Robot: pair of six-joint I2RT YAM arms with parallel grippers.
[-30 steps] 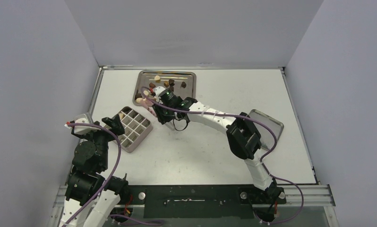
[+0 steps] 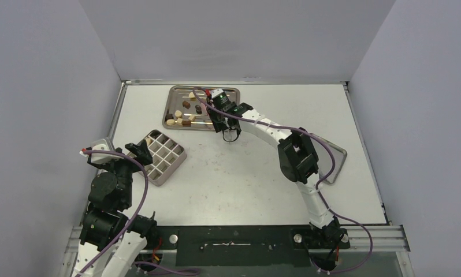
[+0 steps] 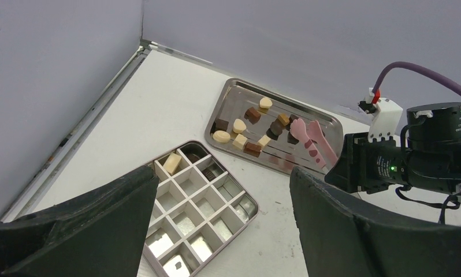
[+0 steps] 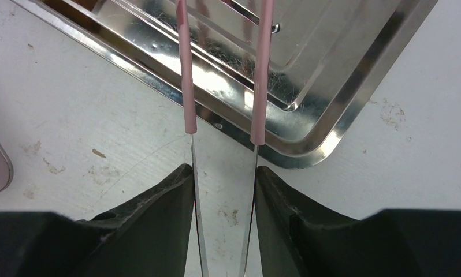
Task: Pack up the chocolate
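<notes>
A steel tray [image 3: 245,98] at the back holds several white, tan and dark chocolates, among them an oval white piece [image 3: 221,136]. A divided box [image 3: 205,207] stands in front-left of it, with a pale piece [image 3: 172,163] and dark pieces in back compartments. My right gripper is over the tray, holding pink-tipped tongs, their tips parted; in the left wrist view they reach among the chocolates at the tray's right, and whether anything is at their tips is hidden in the right wrist view. My left gripper stands open beside the box, empty.
An empty tray [image 2: 341,151] lies at the right of the table, partly behind the right arm. The middle and front of the table are clear. Walls stand at left, back and right.
My right arm has moved back and to the right, from near the tray's front-left to over its right part. The left arm has not moved.
</notes>
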